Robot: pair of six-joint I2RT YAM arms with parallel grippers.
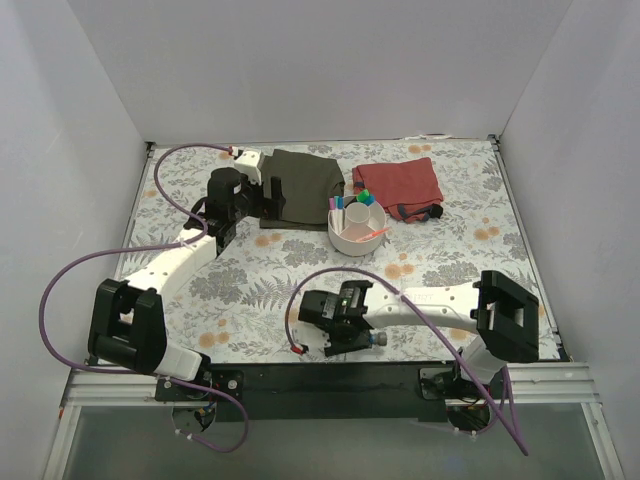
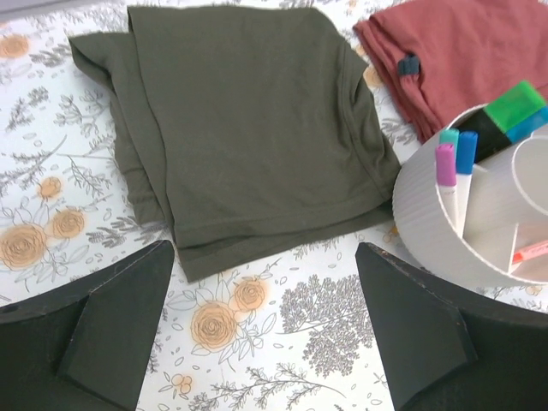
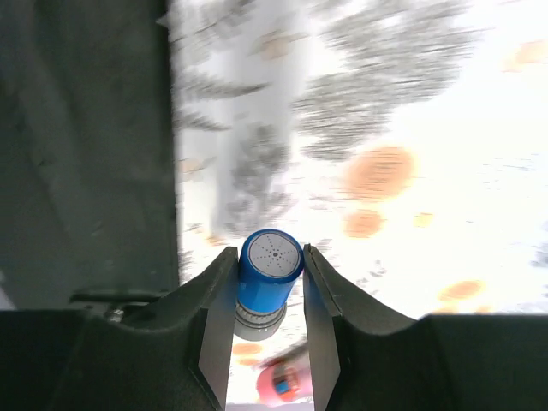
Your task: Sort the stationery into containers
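My right gripper is shut on a blue marker [image 3: 267,287] with a dotted grey end. In the top view that gripper is low over the table's front edge, and the marker [image 1: 377,339] pokes out to its right. A short way behind it stands a white round container [image 1: 352,246], holding a smaller white cup and several pens, among them a purple-capped pen [image 2: 445,164], a green-capped marker [image 2: 515,104] and an orange pen [image 2: 533,251]. Left of the container, above the dark cloth's edge, my left gripper hangs open and empty.
A dark green cloth [image 1: 305,180] lies at the back, a red cloth [image 1: 400,188] right of it. A blurred pink item [image 3: 287,385] lies beneath the right gripper. Patterned tablecloth is bare between the container and the right arm.
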